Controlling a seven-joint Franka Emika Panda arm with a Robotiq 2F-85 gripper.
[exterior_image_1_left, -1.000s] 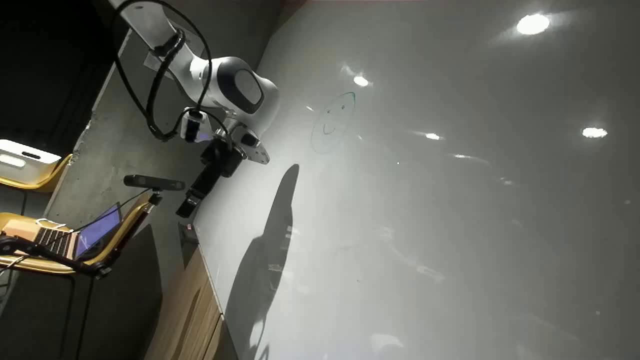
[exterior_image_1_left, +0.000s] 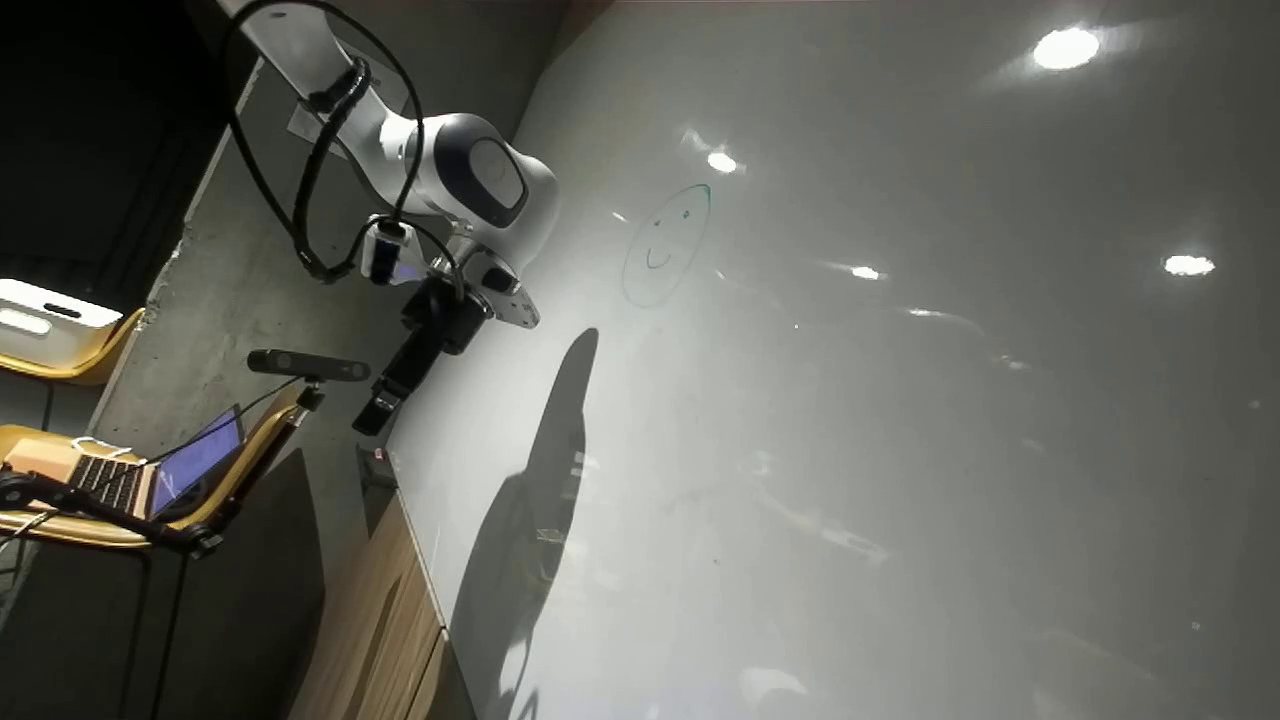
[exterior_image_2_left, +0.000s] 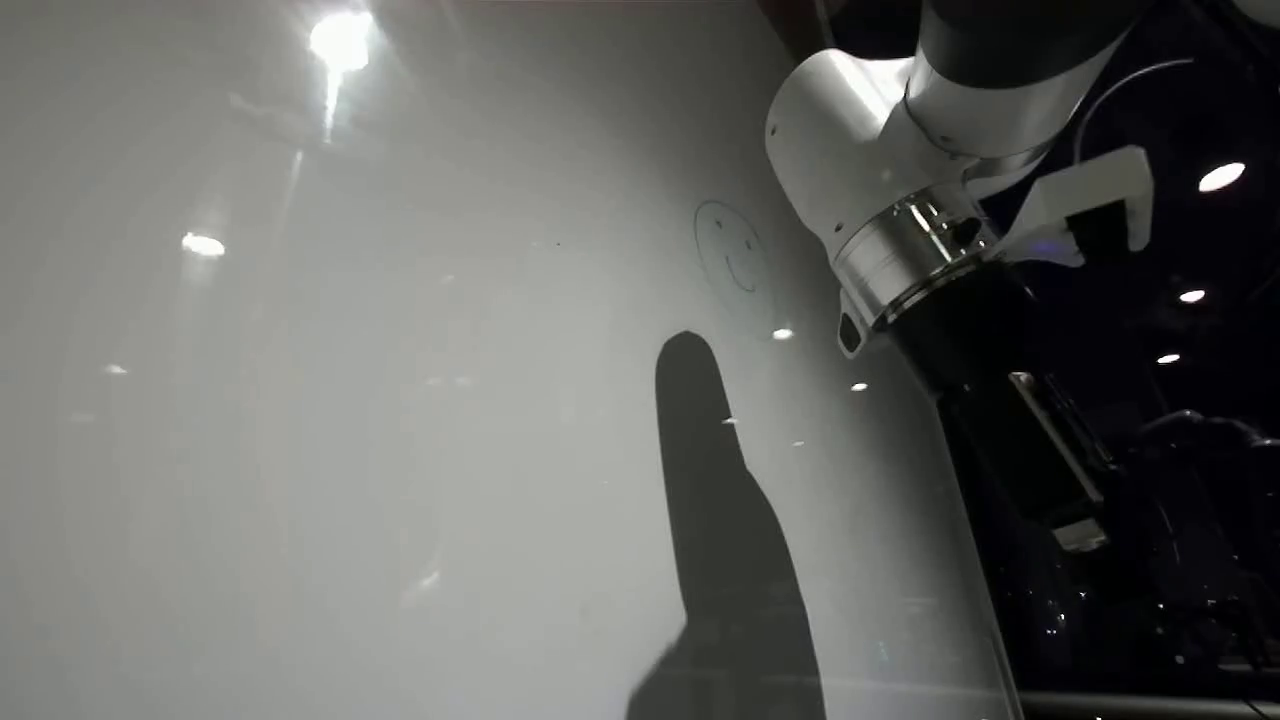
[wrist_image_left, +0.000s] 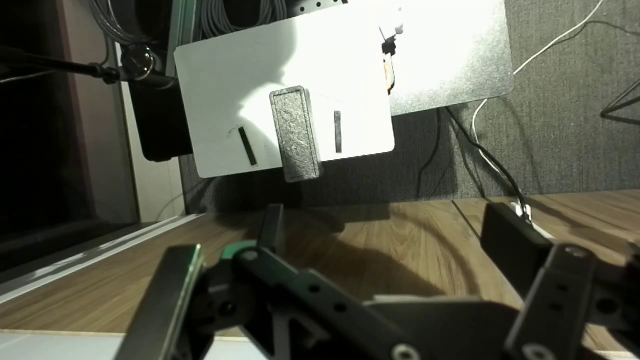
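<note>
A green smiley face (exterior_image_1_left: 666, 246) in an oval outline is drawn on the big glossy whiteboard (exterior_image_1_left: 840, 420); exterior view 2 shows the same face (exterior_image_2_left: 733, 254) close to the arm. My gripper (exterior_image_1_left: 377, 414) hangs off to the left of the drawing in exterior view 1, apart from it. Seen from the wrist, the gripper is open, its dark fingers (wrist_image_left: 511, 243) wide apart and nothing between them. A grey textured block (wrist_image_left: 294, 135), perhaps an eraser, lies on a white plate (wrist_image_left: 210, 90), one end jutting past the plate's edge. It is clear of the fingers.
Wood panelling (wrist_image_left: 384, 240) shows behind the fingers. Cables (wrist_image_left: 492, 156) run over the grey carpet. A laptop (exterior_image_1_left: 198, 462) sits on a yellow chair, with a camera (exterior_image_1_left: 308, 365) on a stand nearby. Most of the whiteboard is bare, crossed by the arm's shadow.
</note>
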